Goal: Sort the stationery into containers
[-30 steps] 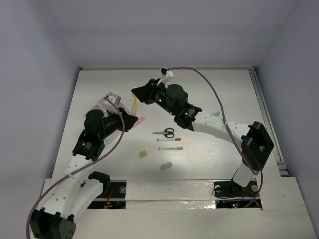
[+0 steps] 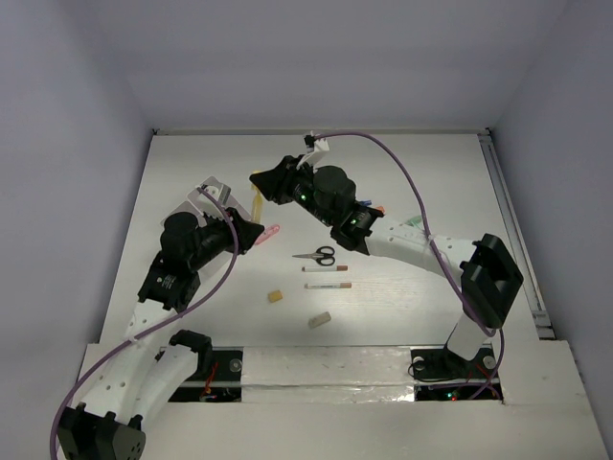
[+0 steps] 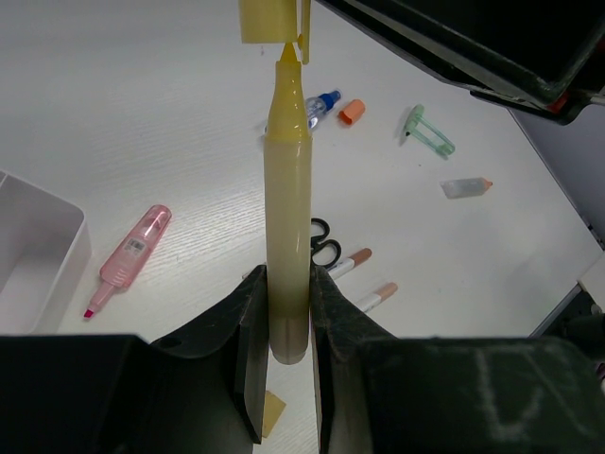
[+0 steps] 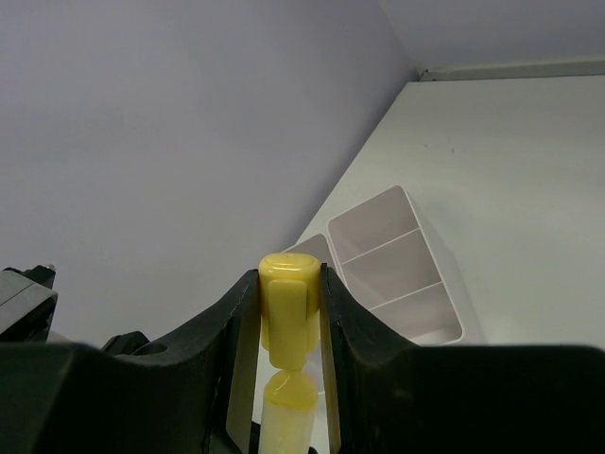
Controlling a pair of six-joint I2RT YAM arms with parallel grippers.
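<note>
A yellow highlighter (image 3: 287,208) stands upright in my left gripper, which is shut on its pale body. Its yellow cap (image 4: 288,303) is between the fingers of my right gripper, shut on it. In the left wrist view the cap sits just above the highlighter's pointed tip, with the tip showing below it; whether they still touch at the clip I cannot tell. From above, both grippers meet over the left part of the table, the left one (image 2: 257,230) nearer the front and the right one (image 2: 257,182) behind it.
White compartment containers (image 4: 392,260) stand at the left, their visible compartments empty. A pink highlighter (image 3: 132,255) lies beside them. Scissors (image 2: 321,256), two markers (image 2: 326,269), an eraser (image 2: 319,320) and a yellow block (image 2: 275,296) lie mid-table. Farther right are an orange cap (image 3: 352,112) and a green item (image 3: 430,130).
My right arm has shifted slightly left, and the blue and orange items behind it show more now. My left arm has hardly moved.
</note>
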